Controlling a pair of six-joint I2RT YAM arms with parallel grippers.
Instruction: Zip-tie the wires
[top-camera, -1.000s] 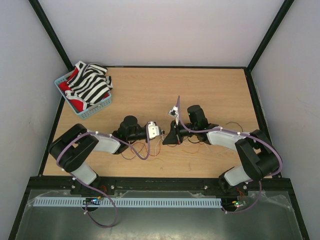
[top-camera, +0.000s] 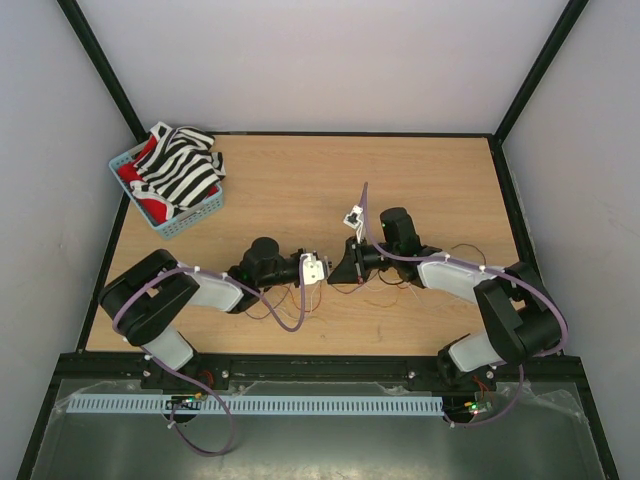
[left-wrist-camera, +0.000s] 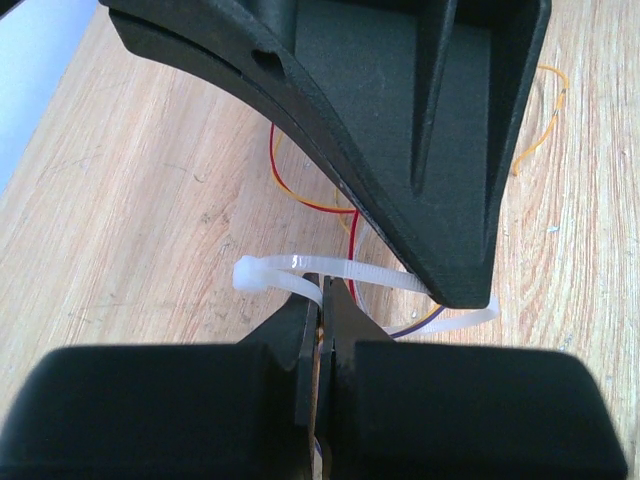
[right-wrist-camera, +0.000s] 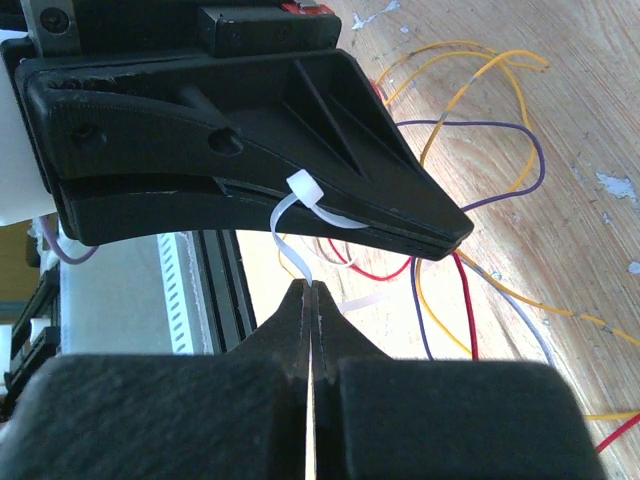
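My left gripper (top-camera: 326, 266) and right gripper (top-camera: 338, 272) face each other closely over the wires at the table's middle. A white zip tie (left-wrist-camera: 350, 270) forms a loop, its head near the left gripper's tips. In the left wrist view the left gripper is shut on the tie's thin band. In the right wrist view the right gripper is shut on a thin strip of the same tie (right-wrist-camera: 304, 186). Red, yellow and purple wires (right-wrist-camera: 468, 320) run below; whether the loop encloses them is hard to tell.
A blue basket (top-camera: 196, 212) with striped and red cloth sits at the back left. The back and right of the wooden table (top-camera: 330, 170) are otherwise clear. The table's front edge lies below both arms.
Both arms have shifted slightly; the right gripper's upper parts and purple tube have moved a little rightward and up, and the left wrist slightly rightward.
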